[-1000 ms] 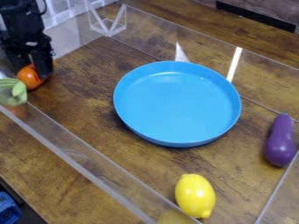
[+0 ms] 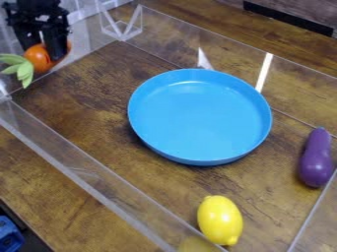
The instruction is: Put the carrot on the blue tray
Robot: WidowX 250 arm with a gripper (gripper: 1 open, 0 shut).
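Observation:
At the upper left, an orange carrot point(image 2: 38, 58) with a pale green leafy top is held in my dark gripper point(image 2: 45, 51). The gripper is shut around the orange body, and the green top pokes out toward the lower left. Parts of the fingers are dark and hard to make out against the carrot. The round blue tray point(image 2: 200, 81) lies flat and empty in the middle of the wooden surface, well to the right of the carrot.
A yellow lemon point(image 2: 220, 220) lies near the front, and a purple eggplant point(image 2: 316, 157) at the right. Clear plastic walls point(image 2: 93, 175) bound the wooden floor. Bare wood lies between carrot and tray.
My gripper has risen and the carrot has come up with it. The green top now sits higher and has swung into a more sideways pose. Tray, lemon and eggplant have stayed put.

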